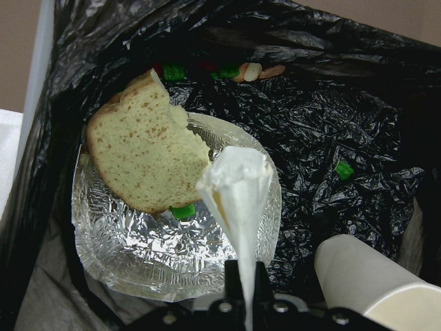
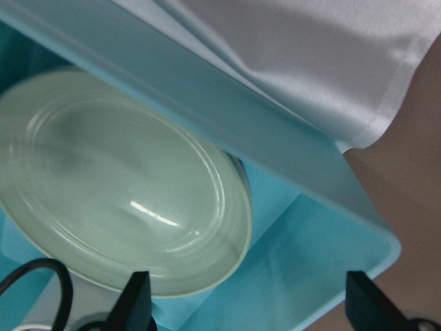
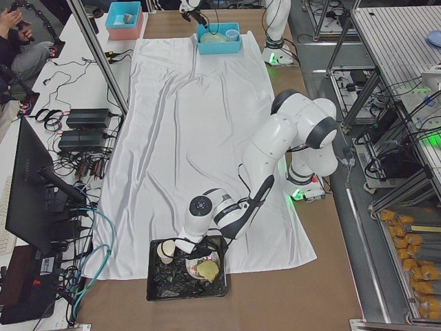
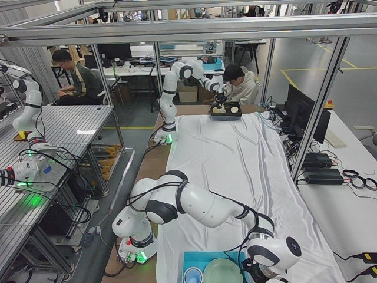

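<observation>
A black bag-lined tray [image 3: 158, 289] holds a foil dish [image 1: 131, 255], a bitten bread slice [image 1: 138, 145] and a white paper cup [image 1: 351, 276] on its side in the wrist view. My left gripper is over the dish, shut on a crumpled white paper [image 1: 234, 186]. My right gripper stands open above a blue bin [image 2: 331, 255] holding a pale green plate [image 2: 117, 179], with nothing between its fingers.
A white cloth [image 3: 172, 117] covers most of the table between tray and bin. Small food-like bits [image 1: 344, 169] lie on the bag. A monitor [image 3: 31, 186] and cables stand along the left side.
</observation>
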